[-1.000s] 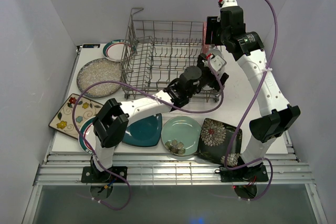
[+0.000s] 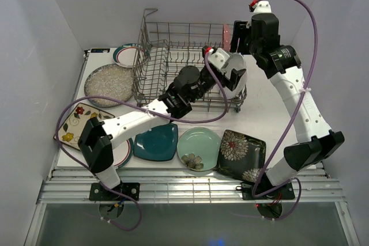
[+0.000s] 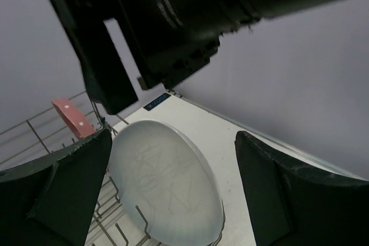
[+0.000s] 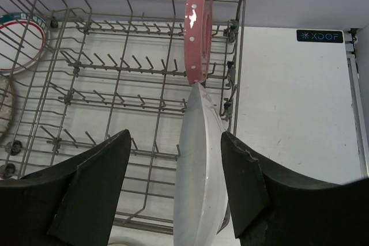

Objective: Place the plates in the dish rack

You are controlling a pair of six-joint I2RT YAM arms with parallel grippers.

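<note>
A white plate stands on edge in the right end of the dish rack, seen edge-on in the right wrist view. Behind it a pink polka-dot plate also stands upright. My left gripper is open over the rack's right part, the white plate visible beyond its fingers. My right gripper hangs open above the rack's back right corner, over the white plate, nothing clearly held.
Loose plates lie around: teal, green, dark floral, yellow floral, speckled, white-rimmed. The rack's left and middle are empty. Clear counter lies to the right.
My left arm has pulled back leftward from the white plate, showing more of it. My right gripper has moved slightly to the right.
</note>
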